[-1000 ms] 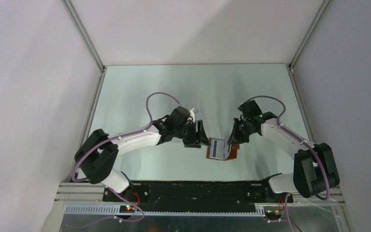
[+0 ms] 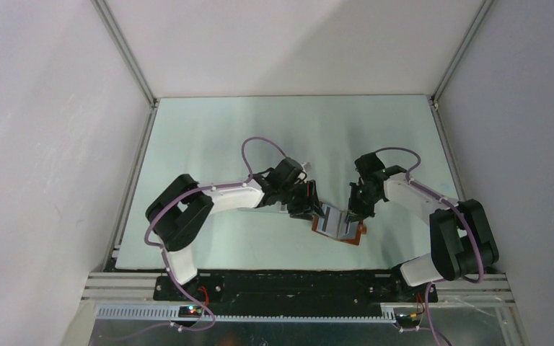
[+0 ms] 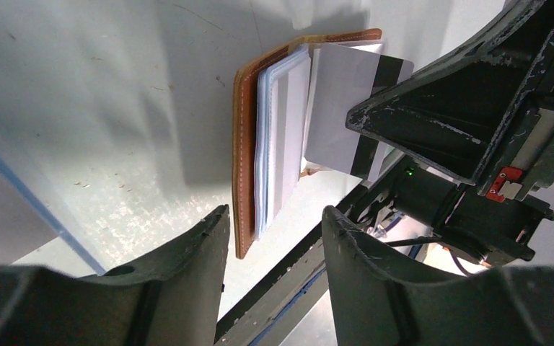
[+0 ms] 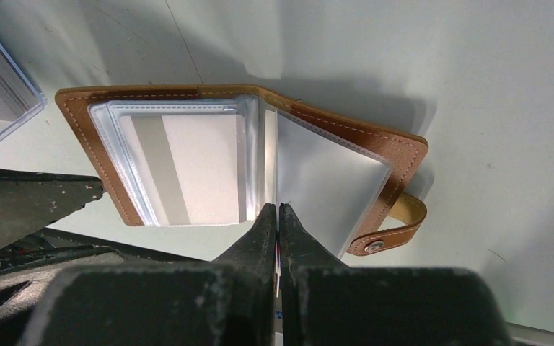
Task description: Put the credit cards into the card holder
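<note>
The brown leather card holder (image 2: 353, 238) (image 3: 245, 158) (image 4: 375, 137) lies open on the table with clear sleeves (image 4: 173, 166). In the left wrist view, a grey sleeve page (image 3: 332, 101) stands raised beside the right gripper. My right gripper (image 2: 351, 210) is shut at the middle of the holder; whether a thin page is between its fingertips is unclear. My left gripper (image 2: 310, 210) stands part open at the holder's left end, the brown edge and sleeves showing between and above its fingers.
A clear plastic case (image 3: 14, 209) (image 4: 0, 86) lies left of the holder, mostly under the left arm in the top view. The back of the table (image 2: 288, 122) is clear. The black front edge (image 2: 296, 285) is close below.
The left gripper has moved right toward the holder. The right gripper has moved slightly right and down. The holder sits a little further right and its right part looks more turned.
</note>
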